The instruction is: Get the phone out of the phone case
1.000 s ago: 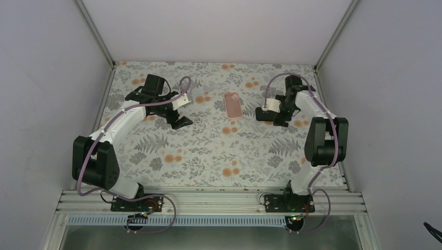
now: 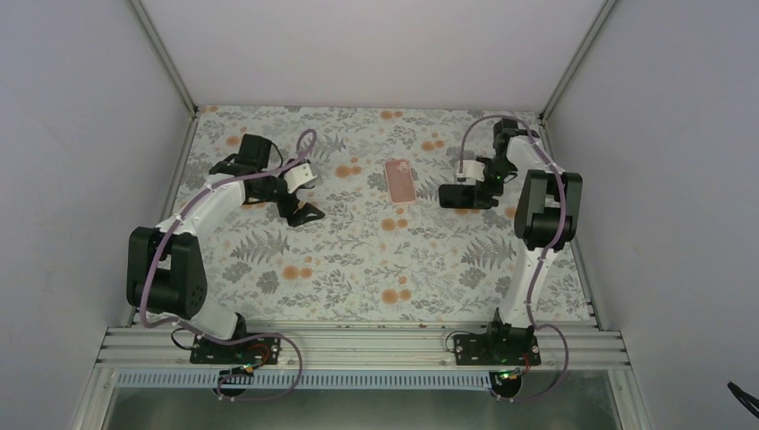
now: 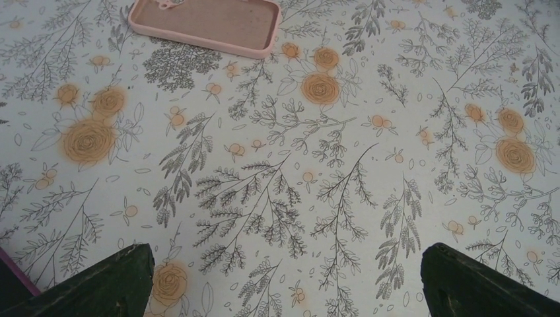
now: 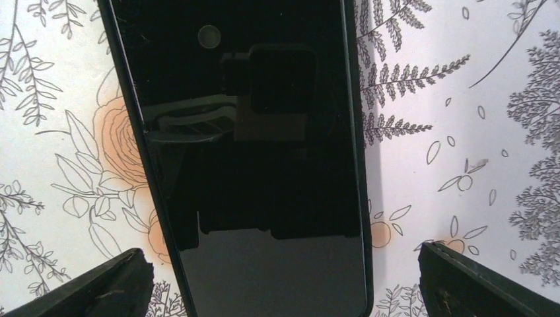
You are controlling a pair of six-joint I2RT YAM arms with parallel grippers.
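The pink phone case (image 2: 400, 182) lies empty near the middle of the table, its open side up; part of the case (image 3: 211, 23) also shows at the top of the left wrist view. To the right of it, the black phone (image 2: 455, 196) lies flat on the cloth, separate from the case. My right gripper (image 2: 484, 199) is above the phone's right part and hides some of it. In the right wrist view its open fingers (image 4: 119, 287) stand either side of the phone (image 4: 251, 172), apart from it. My left gripper (image 2: 302, 213) is open over bare cloth, left of the case.
A floral cloth (image 2: 340, 269) covers the table, with wide free room in front of the case and phone. Walls close off the back and both sides.
My right arm has drawn back a little, uncovering more of the phone. The left gripper has shifted slightly left. Case and phone have stayed in place.
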